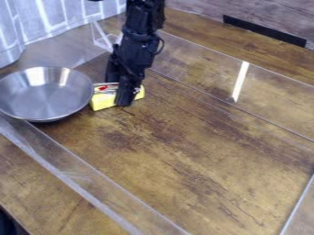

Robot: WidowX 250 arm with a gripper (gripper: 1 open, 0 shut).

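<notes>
A black robot gripper (123, 90) reaches down from the top centre onto a yellow box (103, 99) with red and white markings, which lies on the wooden table just right of a silver bowl (43, 92). The fingers cover part of the box; whether they are closed on it is hard to tell from this view.
Clear plastic barriers run along the left and back of the wooden table (196, 156). A white curtain or cylinder stands at the upper left. The middle and right of the table are clear.
</notes>
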